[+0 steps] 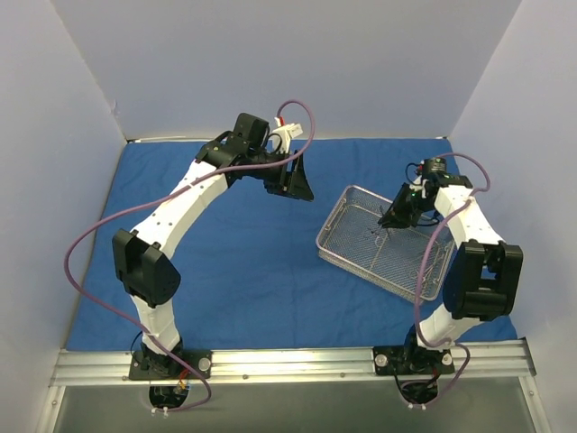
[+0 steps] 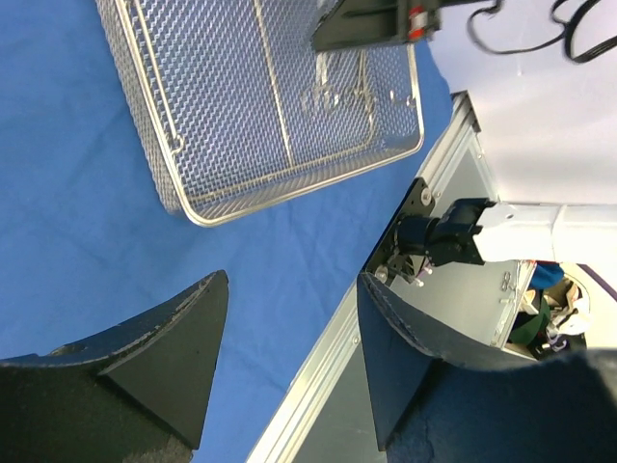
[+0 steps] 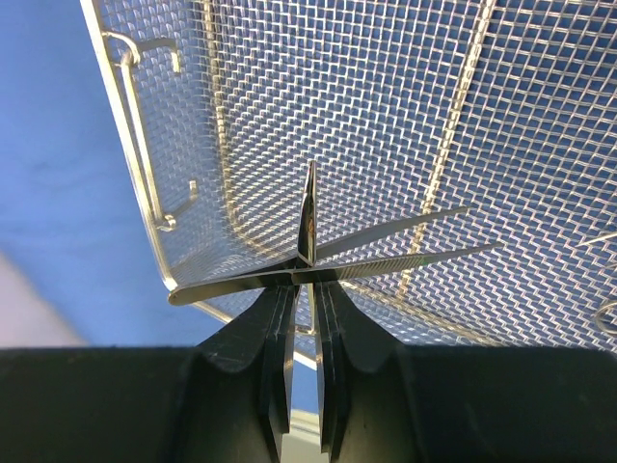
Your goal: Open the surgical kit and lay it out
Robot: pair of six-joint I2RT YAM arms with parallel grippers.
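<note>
My right gripper is shut on metal tweezers (image 3: 241, 284). They lie crosswise at the fingertips, joined end to the left and two prongs spread to the right. A narrow shiny piece (image 3: 308, 212) points up from the same spot; whether it is a separate tool I cannot tell. Beneath is the wire mesh basket (image 1: 326, 248), and in the top view the right gripper is over its middle. My left gripper is open and empty, above the blue cloth (image 1: 243, 271) to the left of the basket.
Some shiny tools (image 2: 328, 96) lie on the basket floor, partly hidden by the right arm in the left wrist view. A ring handle (image 3: 607, 316) shows at the right wrist view's edge. The cloth left of the basket is bare. Grey walls enclose the sides and back.
</note>
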